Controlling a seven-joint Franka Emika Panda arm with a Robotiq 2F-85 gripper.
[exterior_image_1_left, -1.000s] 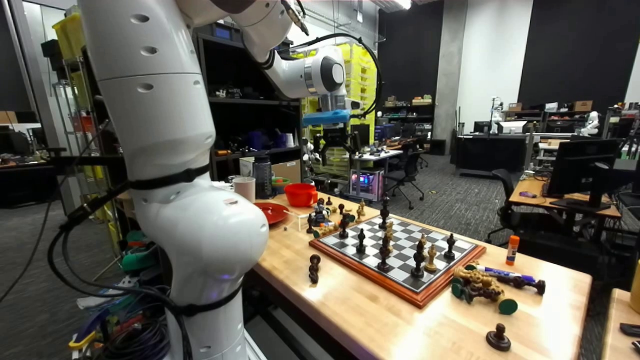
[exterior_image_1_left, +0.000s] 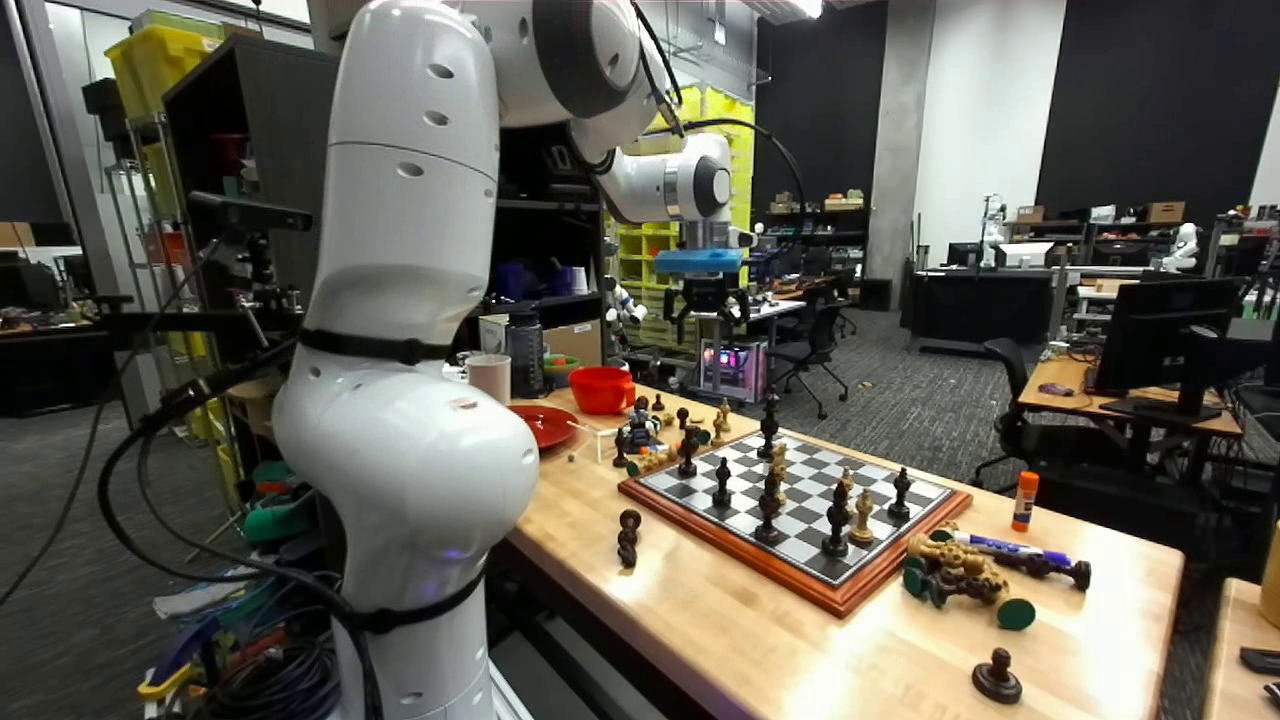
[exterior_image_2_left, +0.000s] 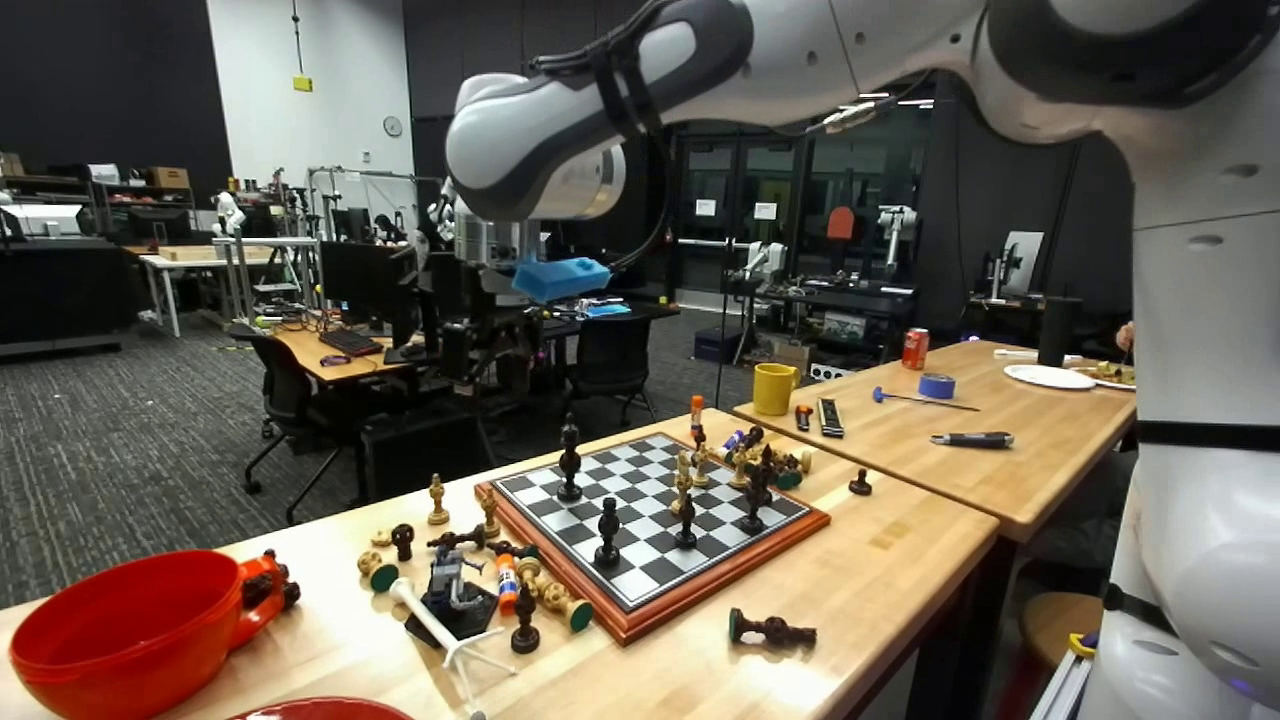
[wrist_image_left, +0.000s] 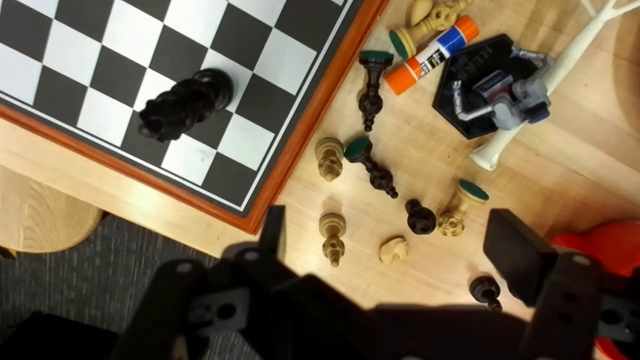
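My gripper stands open, high over the far edge of the table, and nothing is between its fingers. Below it in the wrist view are a light upright chess piece (wrist_image_left: 333, 237), a second light piece (wrist_image_left: 329, 159) and a small dark piece (wrist_image_left: 420, 217). The chessboard (exterior_image_1_left: 801, 492) carries several dark and light pieces standing upright. On its corner squares in the wrist view is a tall dark piece (wrist_image_left: 186, 103). Exterior view 2 shows my gripper (exterior_image_2_left: 486, 372) well above the tabletop, left of the board.
A red bowl (exterior_image_2_left: 126, 630) and a red plate (exterior_image_1_left: 546, 424) stand beyond the board. Near them lie a glue stick (wrist_image_left: 432, 55) and a small robot figure (wrist_image_left: 510, 96) on a black base. One dark piece (exterior_image_2_left: 771, 629) lies alone on clear table.
In exterior view 1 my arm has swung to the right and the gripper now hangs further right and slightly lower. The chess pieces and board have not moved.
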